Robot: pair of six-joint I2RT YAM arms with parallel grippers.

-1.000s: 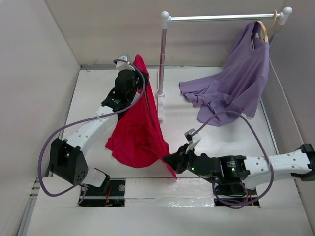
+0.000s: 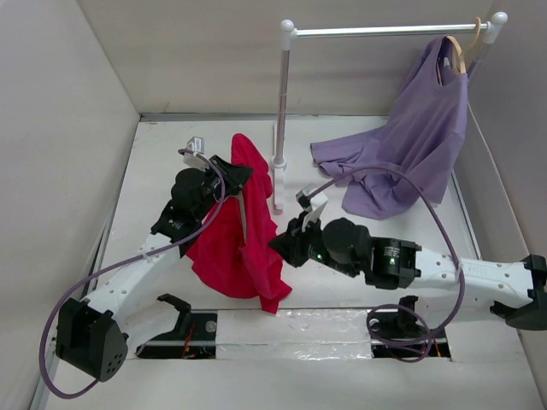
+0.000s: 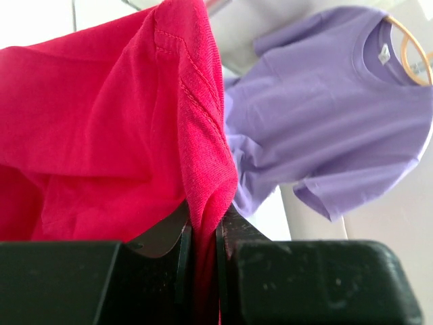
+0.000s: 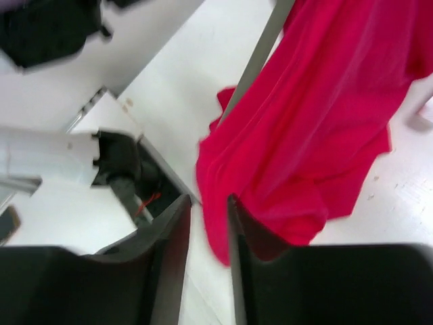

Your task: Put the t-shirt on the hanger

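Note:
My left gripper (image 2: 237, 175) is shut on the red t shirt (image 2: 231, 256), holding it up near its top at the left of the rail; in the left wrist view a seamed fold (image 3: 203, 122) runs into its fingers. A thin flat strip (image 4: 260, 54) runs along the shirt; I cannot tell what it is. My right gripper (image 2: 282, 249) is just right of the shirt's lower part. Its fingers are blurred in the right wrist view, slightly apart, with the red cloth beyond them; no cloth clearly sits between them.
A white rail (image 2: 385, 31) on posts stands at the back. A purple shirt (image 2: 393, 154) hangs from a wooden hanger (image 2: 458, 55) at its right end, its lower part spread on the floor. The side walls bound the space.
My left gripper has moved toward the front with the red shirt. My right gripper has moved back and left, away from the shirt's bottom tip, which now hangs free.

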